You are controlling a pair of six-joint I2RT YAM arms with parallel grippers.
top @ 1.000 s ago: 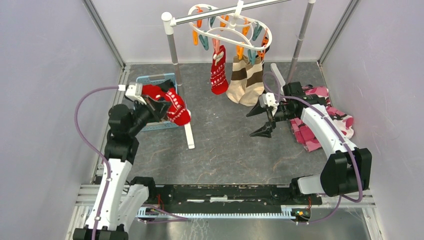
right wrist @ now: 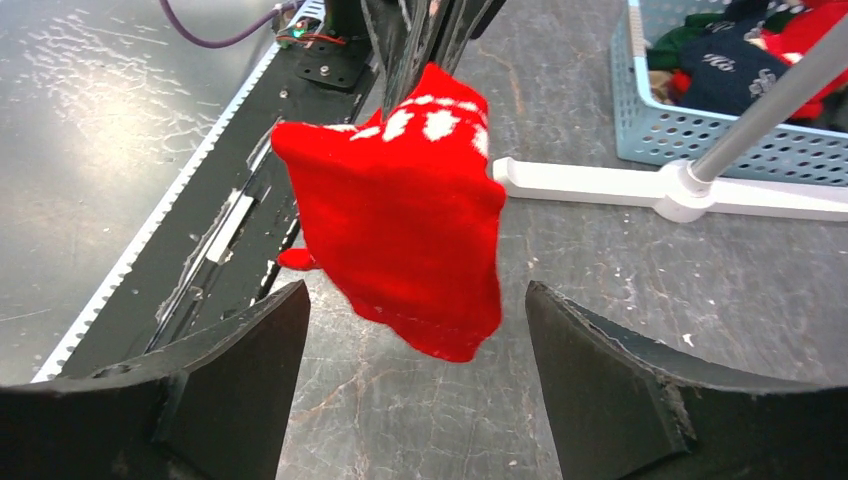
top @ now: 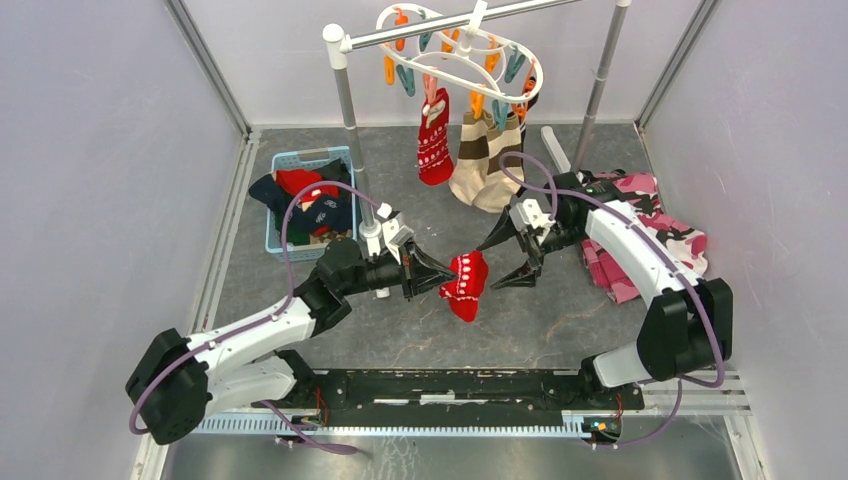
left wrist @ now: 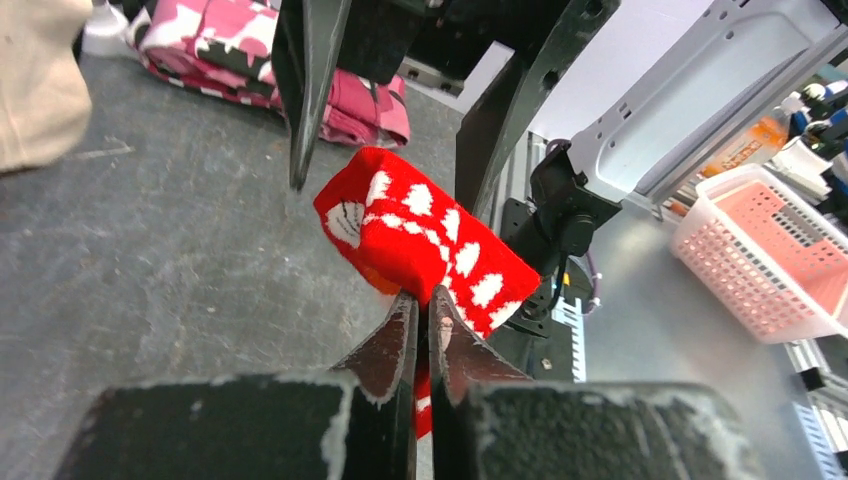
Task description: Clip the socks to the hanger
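Observation:
A red sock with white patterns (top: 465, 286) is pinched in my left gripper (top: 452, 277), which is shut on it above the middle of the floor. In the left wrist view the sock (left wrist: 440, 235) bulges past the closed fingertips. My right gripper (top: 497, 265) faces it from the right, open, with a gap between its fingers. From the right wrist view, the sock (right wrist: 400, 230) hangs ahead of the spread fingers (right wrist: 600, 360), apart from them. The white oval hanger (top: 460, 75) carries orange and teal clips, with a red sock (top: 434, 140) and cream-brown socks (top: 485, 160) clipped to it.
A blue basket (top: 282, 160) of socks stands at the left by the rack's pole (top: 352, 130). Folded pink patterned cloth (top: 640, 200) lies at the right. The rack's white foot (right wrist: 590, 183) runs along the floor. Floor in the middle is clear.
My left gripper has carried the red sock from over the basket rightward and down to the middle. The right gripper has shifted slightly left toward it.

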